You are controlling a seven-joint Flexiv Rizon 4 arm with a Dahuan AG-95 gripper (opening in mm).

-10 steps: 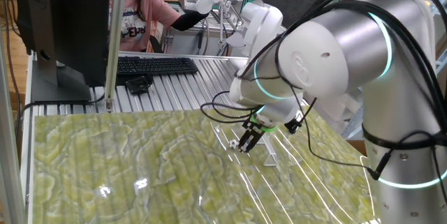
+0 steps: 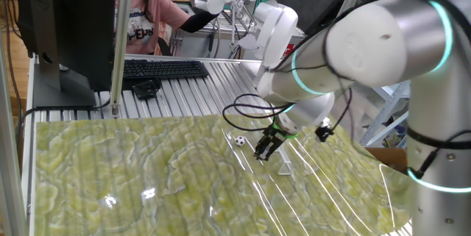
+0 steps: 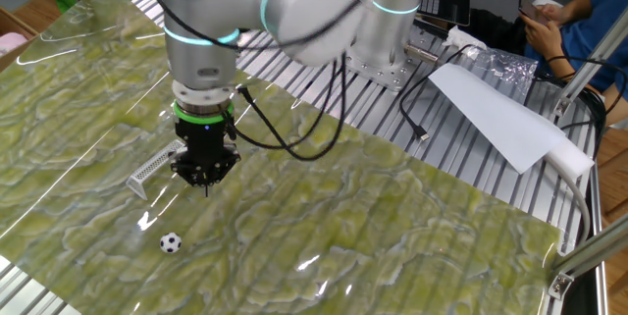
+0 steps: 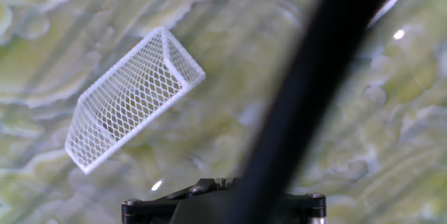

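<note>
A small black-and-white soccer ball (image 2: 240,141) lies on the green marbled sheet, apart from my gripper (image 2: 261,156). In exterior view 2 the ball (image 3: 171,243) is nearer the camera than the gripper (image 3: 206,191), which points down above the sheet. The white mesh goal (image 3: 155,169) stands close beside the gripper in that view. From the wrist, the goal (image 4: 133,98) shows whole at the left, lying at a slant. My fingers look shut at the bottom of the wrist view, nothing visible between them. The ball is outside the wrist view.
The marbled sheet (image 2: 132,177) is otherwise clear around the ball. A keyboard (image 2: 165,69) and monitor stand behind it. Loose cables (image 3: 294,138) hang from the arm. A dark blurred strip (image 4: 314,77) crosses the wrist view. People sit beyond the table.
In exterior view 1 the ball has moved up and slightly left, away from the gripper. The arm has shifted right, the gripper itself only slightly.
</note>
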